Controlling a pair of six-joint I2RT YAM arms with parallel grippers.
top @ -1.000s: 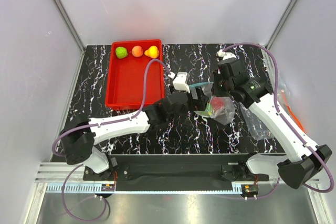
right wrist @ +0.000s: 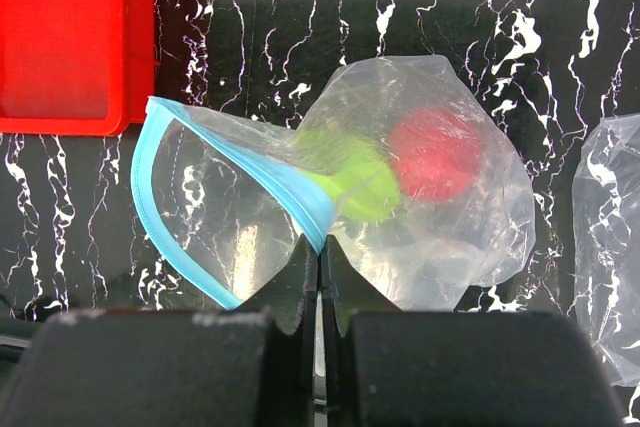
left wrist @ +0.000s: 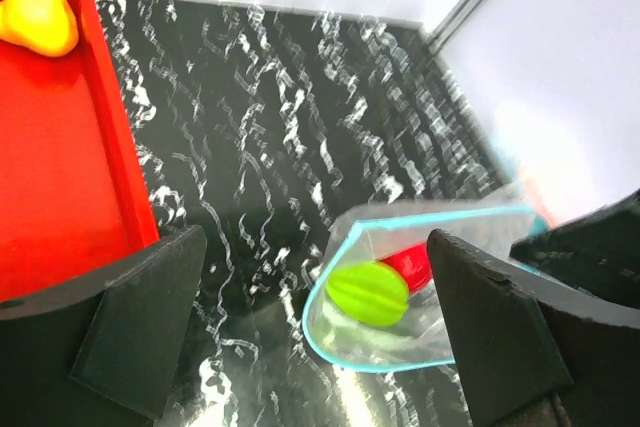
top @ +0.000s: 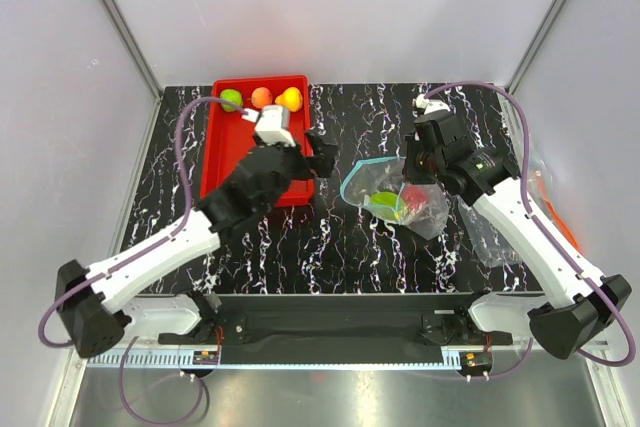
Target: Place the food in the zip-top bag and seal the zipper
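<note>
A clear zip top bag with a blue zipper rim lies on the right half of the table, its mouth gaping toward the left. Inside it rest a green food piece and a red one. My right gripper is shut at the blue rim, pinching the thin edge between its fingertips. Wide open and empty, my left gripper hangs between the red tray and the bag's mouth. In the tray sit a yellow pear-shaped food, an orange round one and a green one.
The red tray stands at the back left with raised walls. Another clear bag lies flat to the right of the first. Bare marbled table shows between tray and bag.
My left arm has swung left, away from the bag's mouth and toward the red tray, uncovering the green food inside the bag. The right arm holds still.
</note>
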